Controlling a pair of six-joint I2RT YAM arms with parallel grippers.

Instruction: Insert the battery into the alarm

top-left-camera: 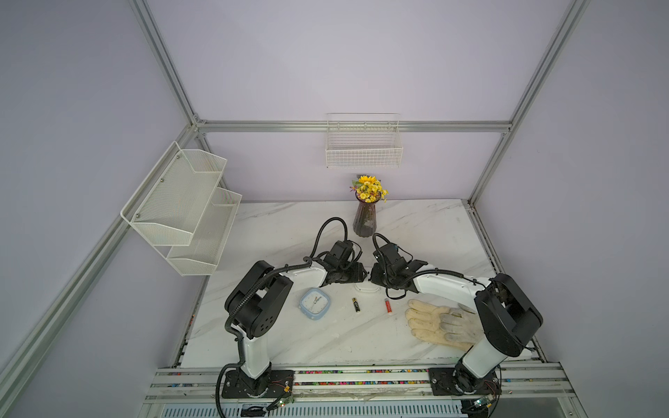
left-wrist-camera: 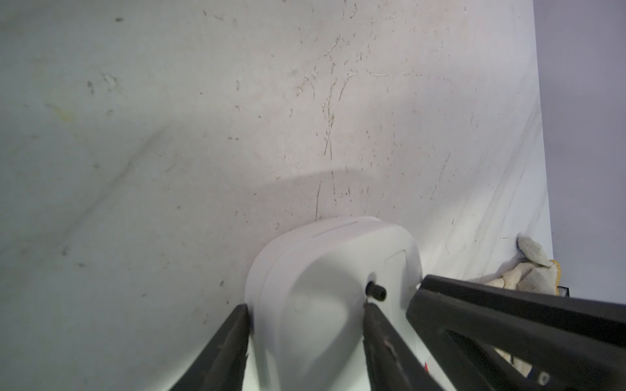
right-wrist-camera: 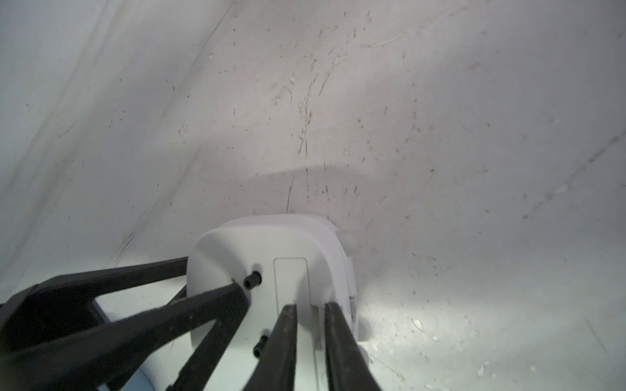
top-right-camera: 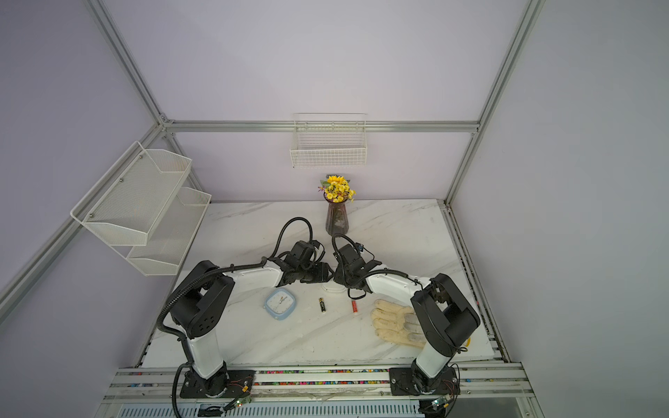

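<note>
The white alarm (left-wrist-camera: pixel 326 273) stands in the middle of the table, its back with a rectangular cover outline facing my right wrist camera. My left gripper is shut on its body. My right gripper is shut, its fingertips at the lower part of that cover, with nothing visible held between them. A black-and-gold battery (top-left-camera: pixel 356 304) and a red battery (top-left-camera: pixel 388 306) lie on the table in front of the alarm.
A blue clock (top-left-camera: pixel 314 303) lies front left, beige gloves (top-left-camera: pixel 435 324) front right. A flower vase (top-left-camera: pixel 364 217) stands behind the arms. Wire shelves (top-left-camera: pixel 184 209) hang at the left. The back corners of the table are clear.
</note>
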